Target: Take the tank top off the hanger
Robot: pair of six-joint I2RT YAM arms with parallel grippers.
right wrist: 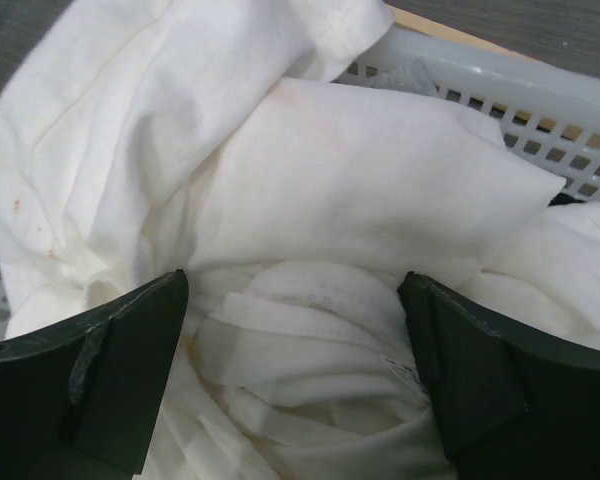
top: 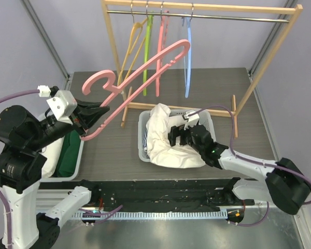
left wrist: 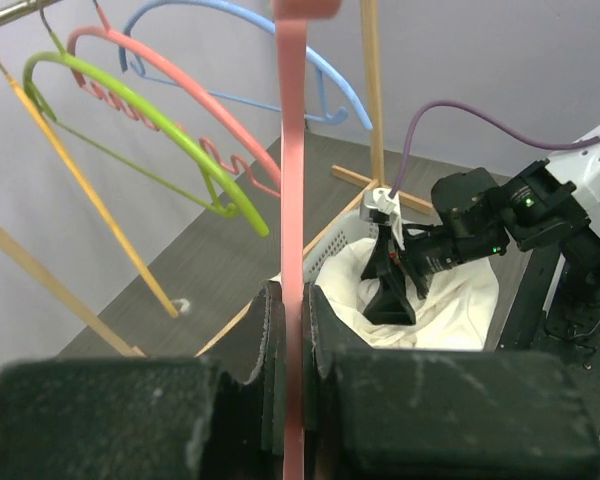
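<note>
A bare pink hanger (top: 140, 78) is held in the air on the left, with my left gripper (top: 97, 115) shut on its shoulder, beside the hook. In the left wrist view the pink hanger (left wrist: 293, 200) runs upright between the fingers. White cloth (top: 171, 140), likely the tank top, lies bunched in the grey basket (top: 143, 140). Down at that cloth, my right gripper (top: 179, 136) stands open. The right wrist view has white folds (right wrist: 300, 310) between the parted fingers, not clamped.
Yellow, green, pink and blue hangers hang from the rack's rail (top: 223, 17) behind. A second bin with green and white cloth (top: 68, 153) sits under the left arm. Between the two bins the floor (top: 111, 161) is clear.
</note>
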